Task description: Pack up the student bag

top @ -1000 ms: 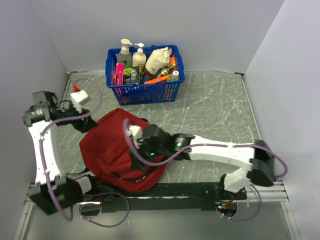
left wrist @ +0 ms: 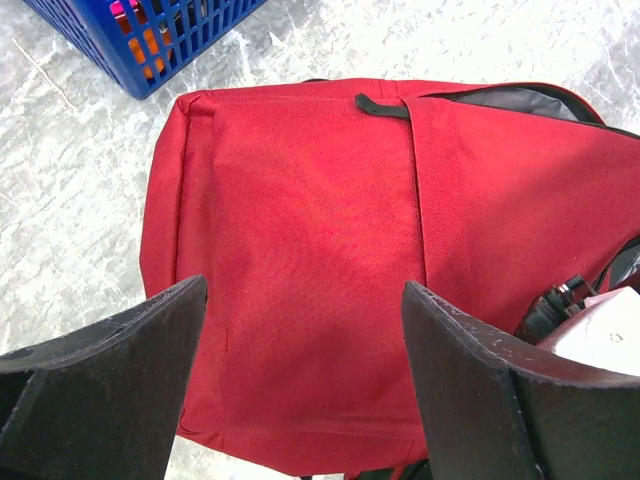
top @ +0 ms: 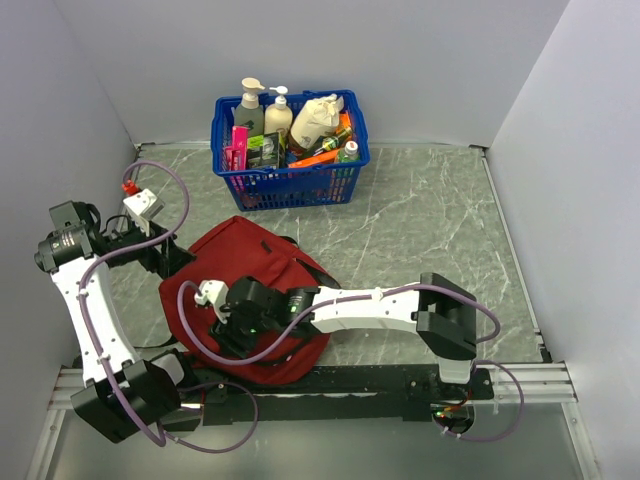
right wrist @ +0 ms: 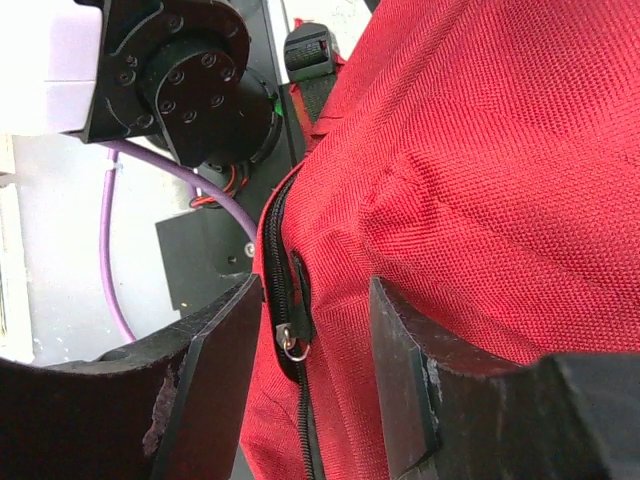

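A red bag [top: 220,258] lies flattened on the grey table, with a dark zip [right wrist: 282,280] and a metal puller [right wrist: 295,342] showing in the right wrist view. My left gripper [top: 172,258] hangs over the bag's upper-left side, fingers apart, nothing between them; its view shows the red fabric [left wrist: 300,230] and a black strap. My right gripper [top: 225,335] is low over the bag's lower middle, fingers apart either side of the zip and puller, not closed on them.
A blue basket [top: 290,190] full of bottles, boxes and packets stands at the back. The table [top: 420,230] right of the bag is clear. Grey walls border the table at the sides and back.
My right gripper has moved left and down toward the bag's lower front. My left arm shifted slightly.
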